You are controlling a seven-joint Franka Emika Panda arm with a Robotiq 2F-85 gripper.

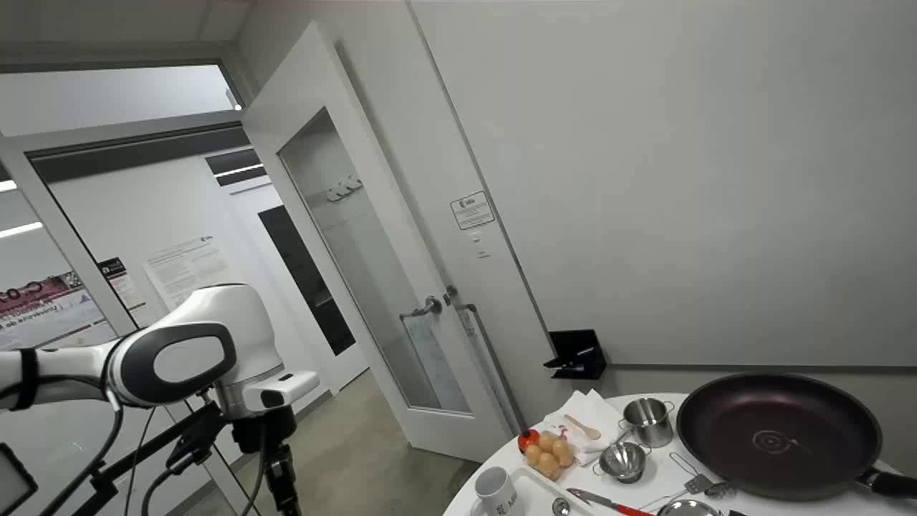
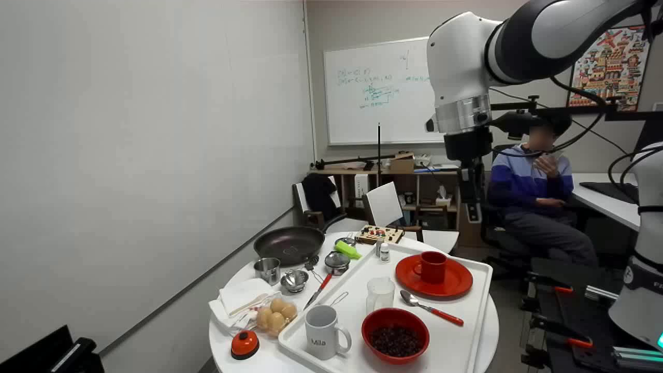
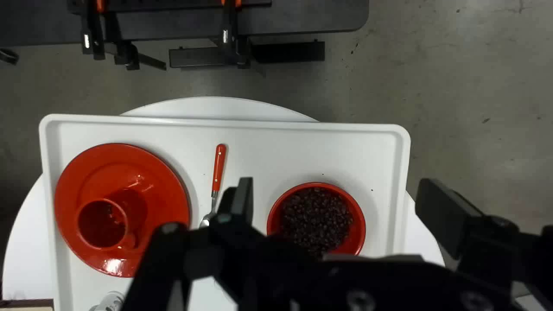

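My gripper is open, its two black fingers spread wide with nothing between them. In the second exterior view the gripper [image 2: 473, 214] hangs well above the tray [image 2: 475, 329], pointing down. Seen from the wrist, a red bowl [image 3: 316, 220] of dark beans lies below the gap between the fingers. A red cup [image 3: 102, 223] stands on a red plate [image 3: 155, 171]; a few dark bits show inside it. Between plate and bowl lies a spoon [image 3: 218, 168] with a red handle. A clear glass [image 2: 380, 293] and a grey mug [image 2: 323, 332] also stand on the tray.
Off the tray, the round table holds a large frying pan [image 2: 289, 244], a steel pot [image 2: 267, 270], eggs [image 2: 276, 316], a red-handled knife [image 2: 320, 289] and an orange service bell [image 2: 245, 344]. A small white bottle [image 2: 385, 252] stands near the plate. A person [image 2: 534, 180] sits behind the arm.
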